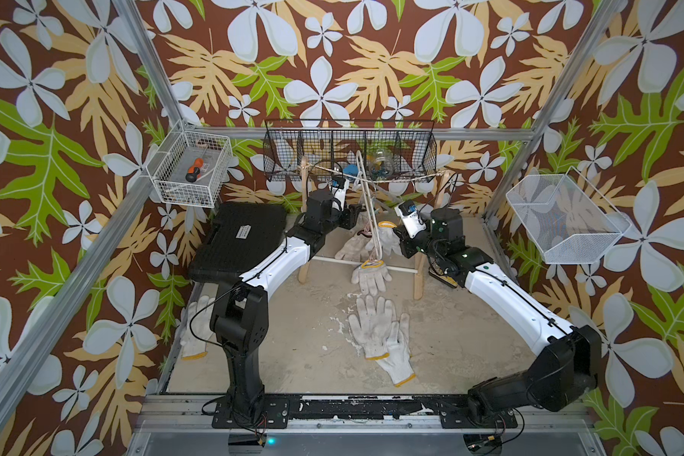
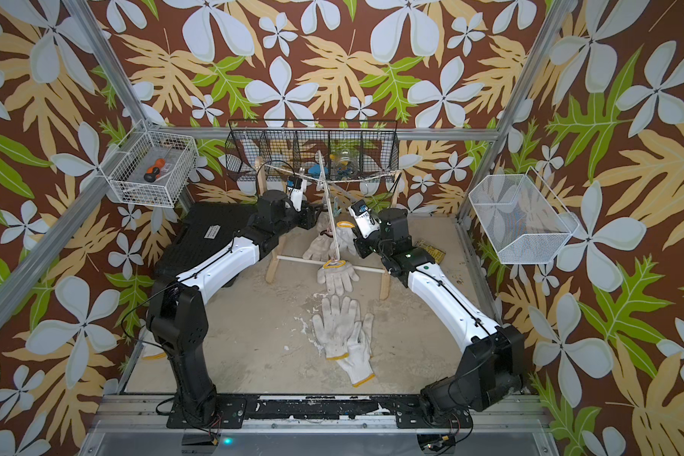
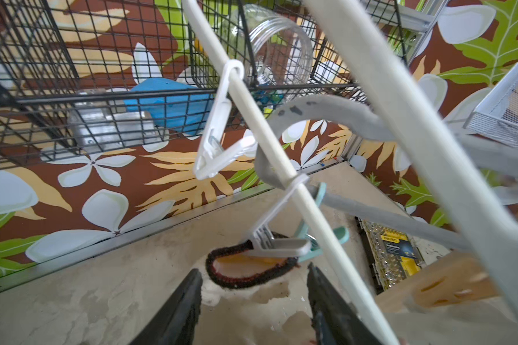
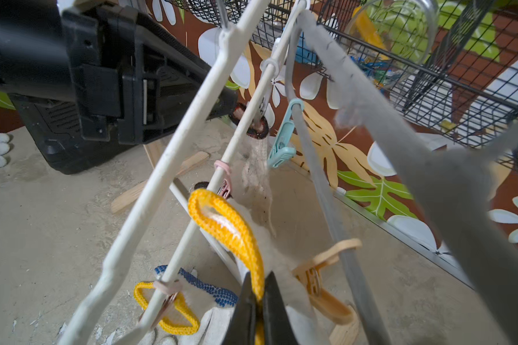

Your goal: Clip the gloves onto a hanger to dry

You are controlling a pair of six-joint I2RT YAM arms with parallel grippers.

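Note:
A white hanger rack (image 1: 361,163) with clips holds gloves; a yellow-cuffed glove (image 1: 373,277) hangs low at its middle. My left gripper is open below a white clip (image 3: 276,244) beside a dark-cuffed glove. My right gripper is shut on the cuff of a white glove (image 4: 224,221), among the bars near a tan clip (image 4: 322,287) and a teal clip (image 4: 282,143). Two loose gloves (image 2: 336,326) lie on the floor in front.
A black case (image 1: 228,243) stands at left, a wire basket (image 1: 311,133) hangs at back, and baskets (image 1: 193,144) (image 1: 566,228) hang either side. The front floor is mostly clear around the loose gloves.

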